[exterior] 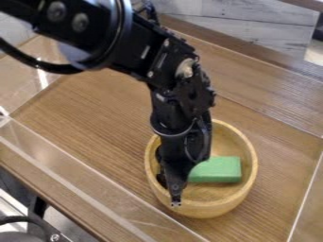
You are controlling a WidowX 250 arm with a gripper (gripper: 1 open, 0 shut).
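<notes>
A round tan wooden bowl [233, 197] stands on the wooden table. Inside it a green rectangular block [217, 170] lies toward the right of the middle. My black gripper [177, 194] reaches down into the left part of the bowl, its tips low beside the block's left end, which is partly behind it. It looks shut, and I see nothing held between its fingers.
Bare wooden tabletop [89, 123] surrounds the bowl, with clear room to the left and right. A grey plank wall stands at the back. Dark cabling shows at the lower left edge.
</notes>
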